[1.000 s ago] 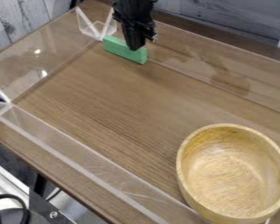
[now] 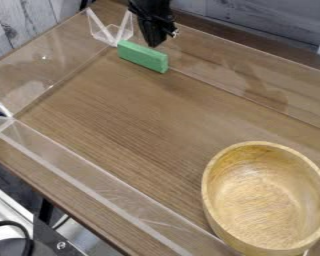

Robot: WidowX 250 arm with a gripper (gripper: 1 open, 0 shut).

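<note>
A green block [image 2: 143, 57] lies on the wooden table near the back, left of centre. Just above and behind it, at the top edge of the view, is my dark gripper [image 2: 152, 38], shut, with nothing visible between its fingers and apart from the block. Much of the gripper and arm is cut off by the frame.
A round tan bowl [image 2: 263, 200] sits at the front right. Clear plastic edging runs along the table's left side, with a clear piece left of the gripper. The middle and back right of the table [image 2: 190, 120] are bare.
The gripper has lifted up and back, away from the green block, which now shows clear of it.
</note>
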